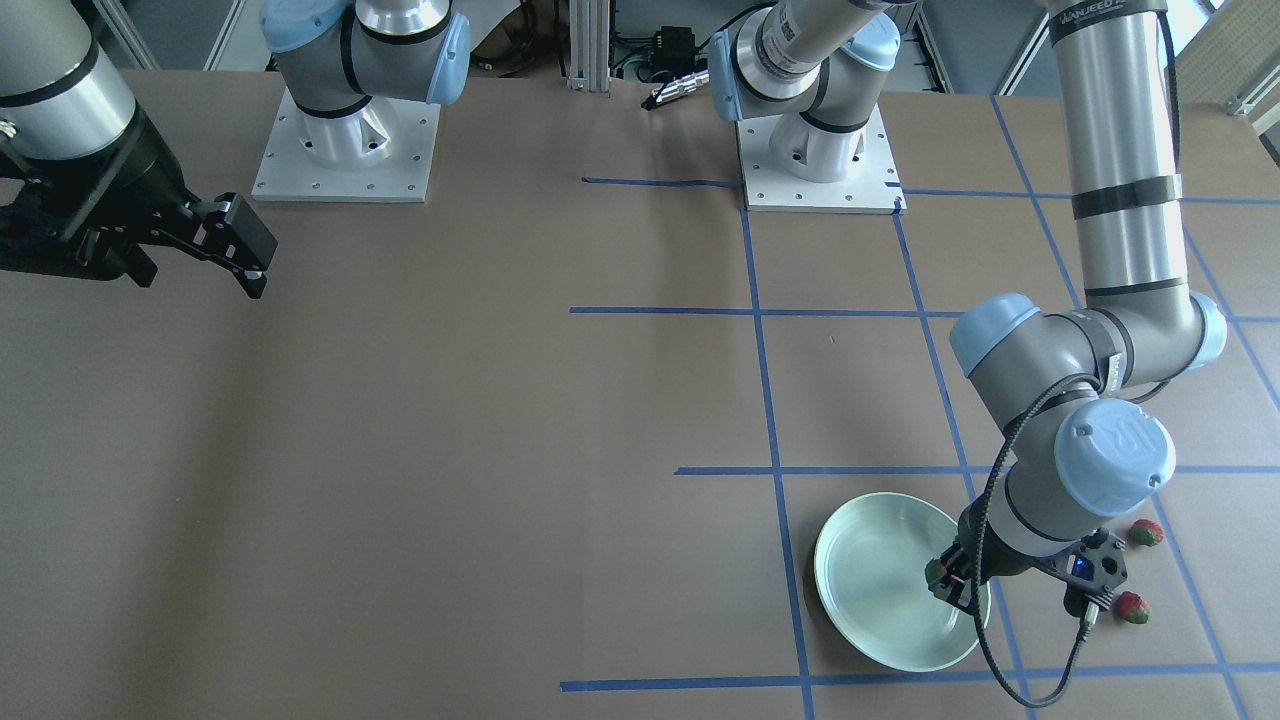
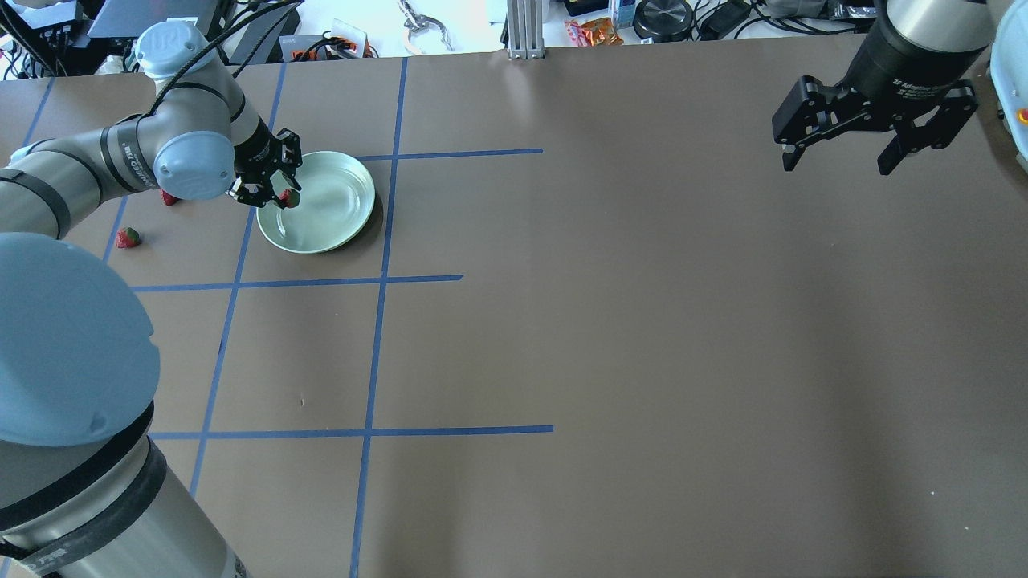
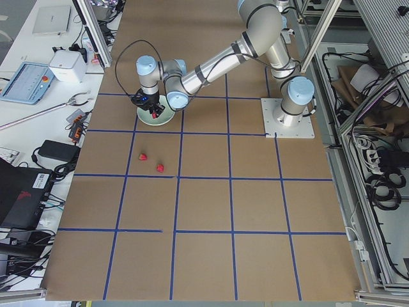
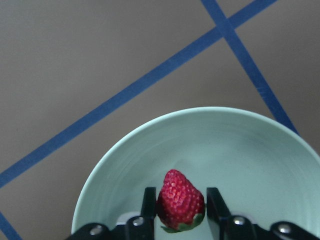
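A pale green plate (image 1: 882, 582) lies on the taped table. Over it, my gripper has a red strawberry (image 4: 180, 197) between its black fingers, shut on it, as the left wrist view shows; the top view shows that berry (image 2: 288, 197) above the plate's area. Whether it touches the plate is not clear. Two more strawberries (image 1: 1132, 607) lie on the table beside the plate.
Another black gripper (image 2: 872, 125) hangs at the far side, away from the plate. Further arm bases (image 1: 816, 192) stand at the back. The middle of the table is bare; cluttered equipment lines the edge beyond the plate.
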